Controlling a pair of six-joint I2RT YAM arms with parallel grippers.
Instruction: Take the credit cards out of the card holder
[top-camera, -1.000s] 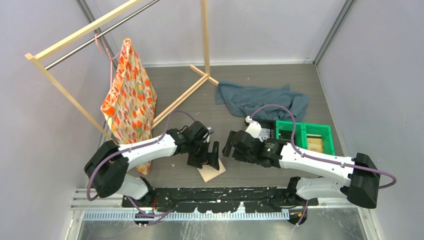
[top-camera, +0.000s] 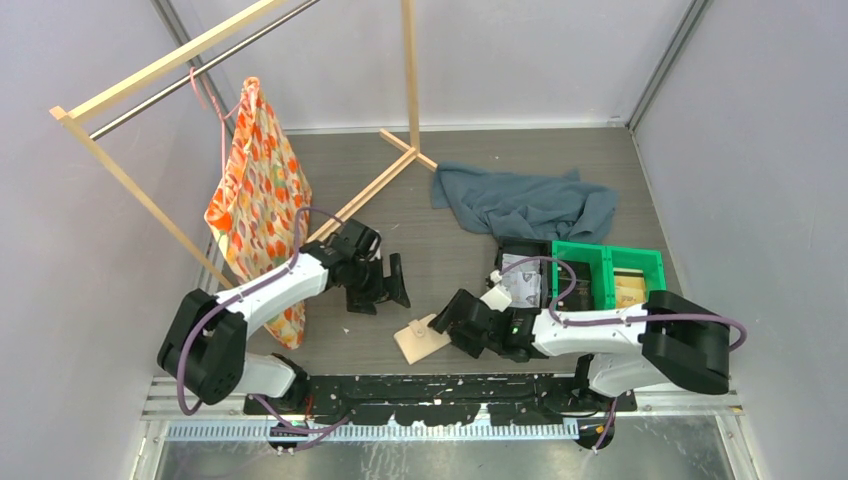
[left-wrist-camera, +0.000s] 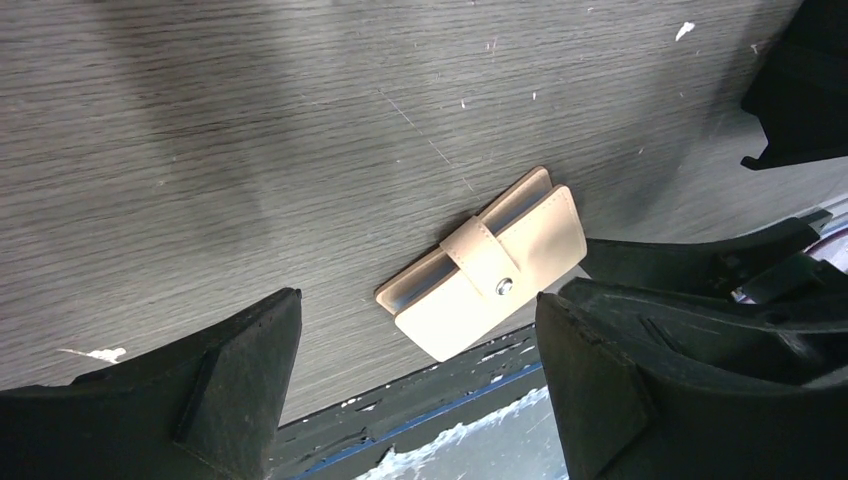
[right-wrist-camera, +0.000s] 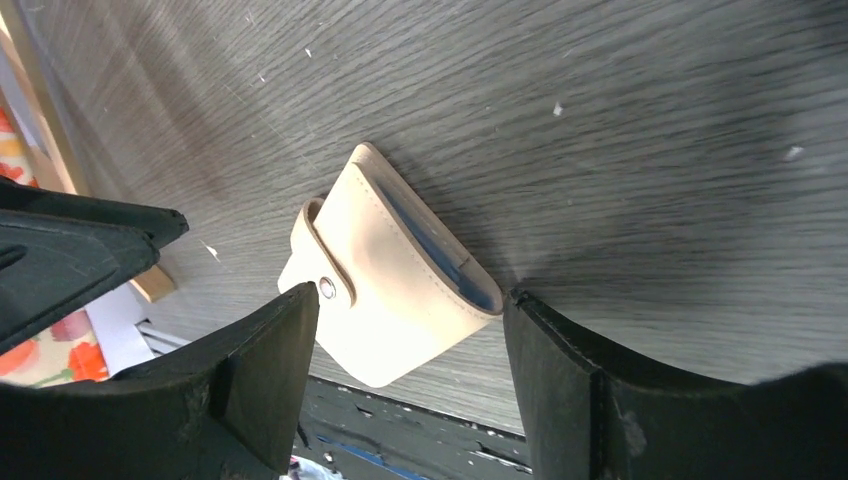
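A beige leather card holder (top-camera: 420, 341) with a snap strap lies on the table (top-camera: 360, 330), its side slot showing a dark interior; no cards are clearly visible. My left gripper is open above and behind it, fingers apart with nothing between them. My right gripper is open low at the holder's right end, which shows between its fingertips; one fingertip reaches the holder's corner, and whether it touches is unclear.
Green bins (top-camera: 636, 258) and a black box stand at the right, with a blue-grey cloth (top-camera: 520, 200) behind. A wooden rack with hanging patterned fabric (top-camera: 255, 200) occupies the left. The middle table is clear behind the card holder.
My left gripper has moved back and left, away from above the card holder. My right gripper has come down and toward the front, to the holder's right end.
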